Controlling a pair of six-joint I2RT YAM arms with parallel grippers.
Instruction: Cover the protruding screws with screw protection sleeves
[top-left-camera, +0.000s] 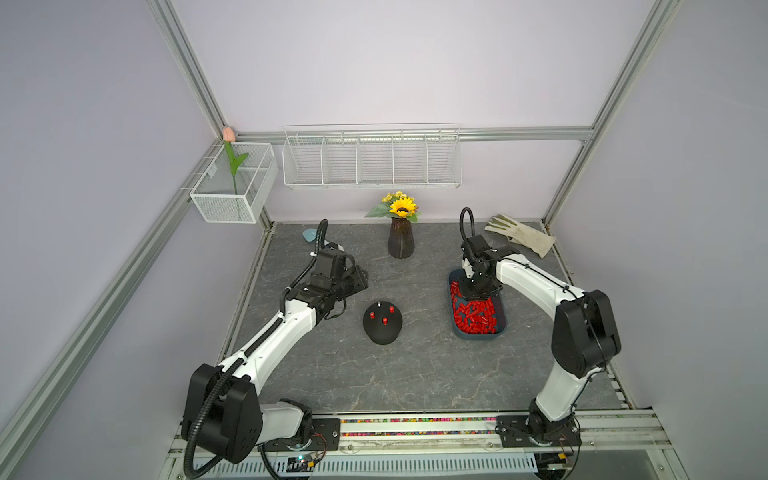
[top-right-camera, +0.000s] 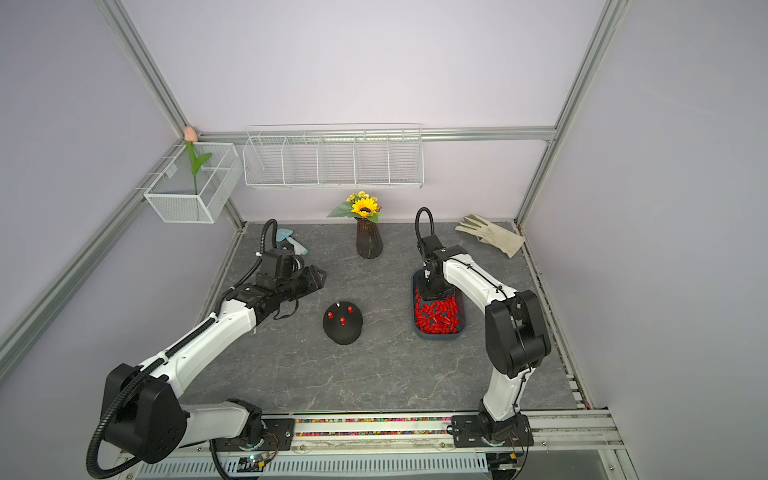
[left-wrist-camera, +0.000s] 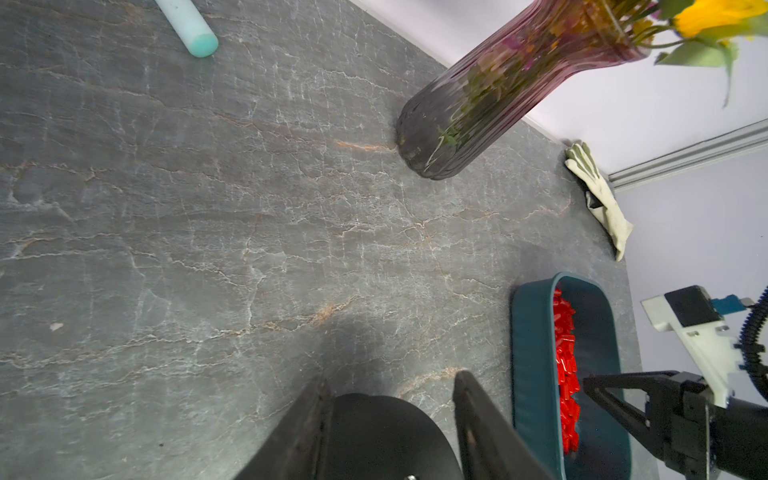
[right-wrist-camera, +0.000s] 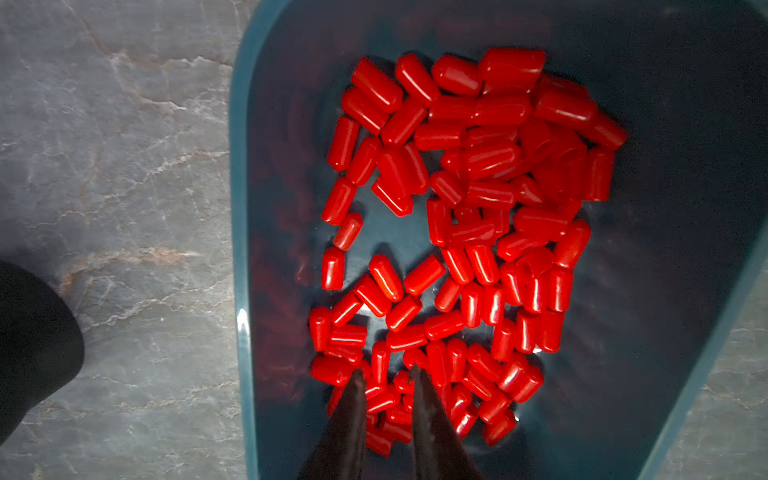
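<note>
On the table stands a round black base (top-left-camera: 382, 332) with several upright screws. Three of them wear red sleeves (top-left-camera: 385, 321); one at the back (top-left-camera: 379, 304) shows bare metal. Behind and left of the base, my left gripper hangs above the table with its fingers parted, nothing between them. My right gripper points down into the blue bin (right-wrist-camera: 242, 320), its fingers a little apart over the loose red sleeves (right-wrist-camera: 456, 320). Whether a sleeve lies between those fingertips cannot be made out.
A vase with a sunflower (top-left-camera: 401, 238) stands at the back, near a pair of gloves (top-left-camera: 521, 233). A light-blue tool (top-right-camera: 292, 241) lies at the back left. Bare table (top-left-camera: 424, 368) separates base and bin.
</note>
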